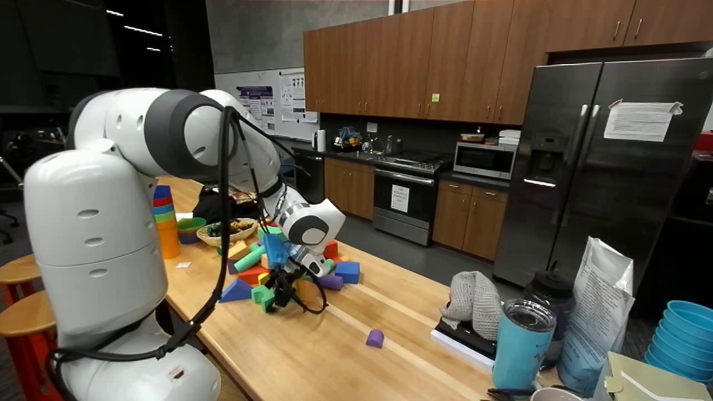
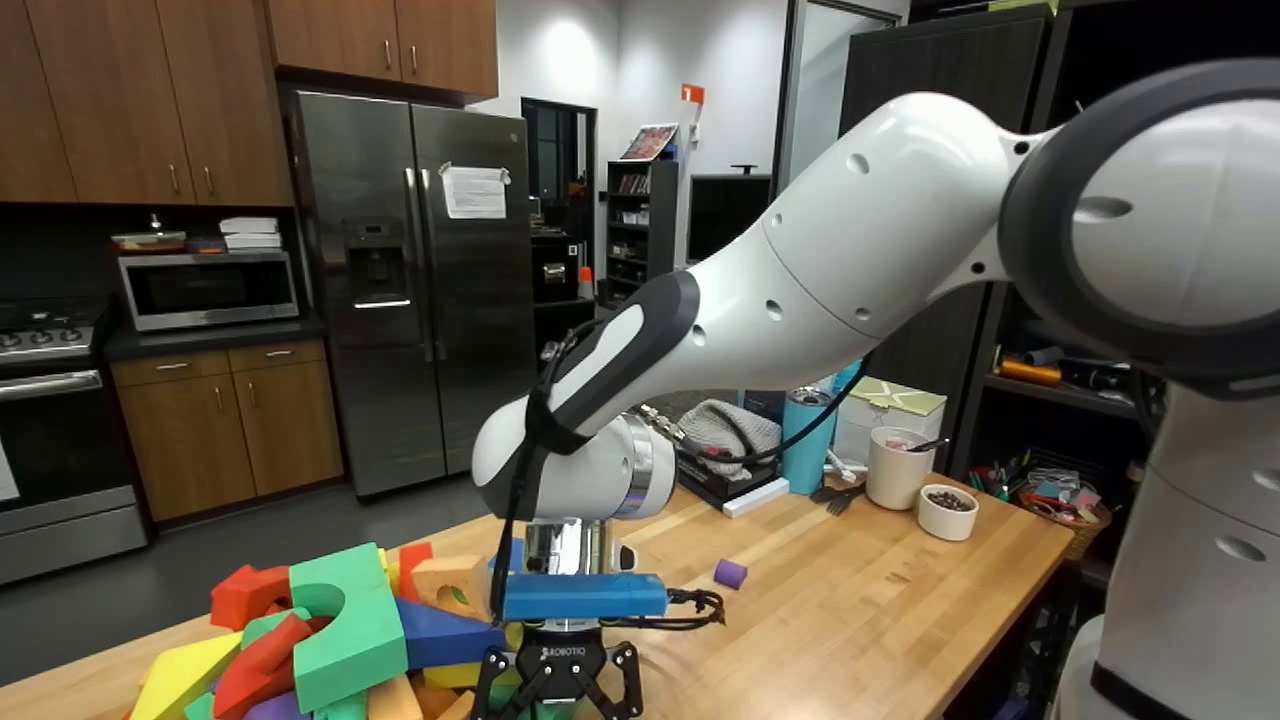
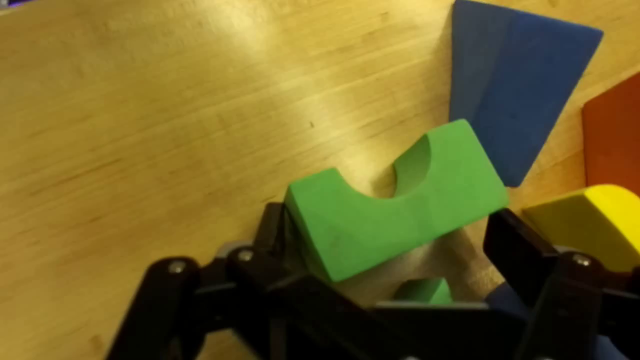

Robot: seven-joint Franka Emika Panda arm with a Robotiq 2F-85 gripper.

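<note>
In the wrist view a green arch-shaped block (image 3: pixel 414 210) lies at an angle between the widely parted fingers of my gripper. The left finger (image 3: pixel 273 231) is by one end of the block; the right finger (image 3: pixel 510 246) is close to the other. Firm contact on both sides cannot be made out. In exterior view 1 my gripper (image 1: pixel 284 294) is low over the near edge of the block pile, beside green pieces (image 1: pixel 262 296). Exterior view 2 shows the gripper's black body (image 2: pixel 558 672), its fingertips cut off by the frame.
A blue wedge (image 3: pixel 516 90), a yellow block (image 3: pixel 591 228) and a red block (image 3: pixel 615 135) lie close by on the right. One purple block (image 1: pixel 375 338) sits alone on the table. Bare wood (image 3: pixel 150 132) spreads to the left in the wrist view.
</note>
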